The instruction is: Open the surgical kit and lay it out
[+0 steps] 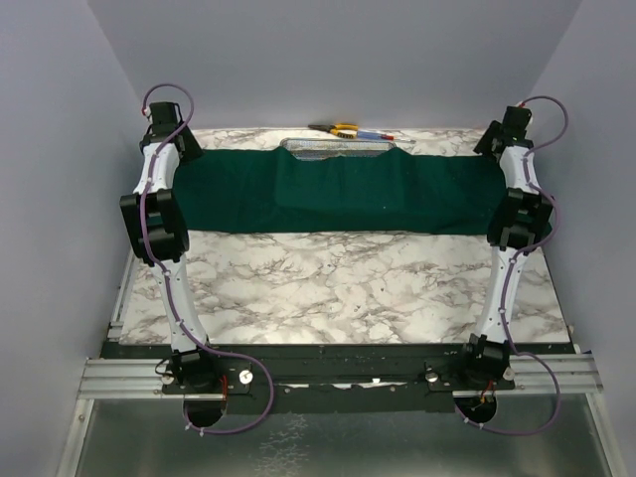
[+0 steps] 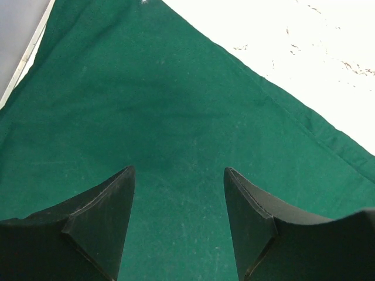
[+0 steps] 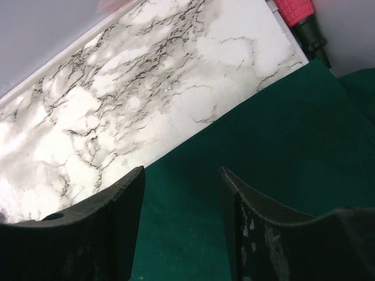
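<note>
The dark green drape (image 1: 328,199) lies spread in a long band across the back half of the marble table, a metal tray (image 1: 338,149) showing behind its middle with yellow-handled and other tools. My left gripper hangs over the drape's left end, fingers apart, only cloth visible beneath. My right gripper is over the drape's right end near its back edge, fingers apart with nothing seen between them.
Walls (image 1: 70,219) close in at both sides and the back. A red and black object (image 3: 296,14) sits by the edge in the right wrist view. The front half of the table (image 1: 338,288) is bare.
</note>
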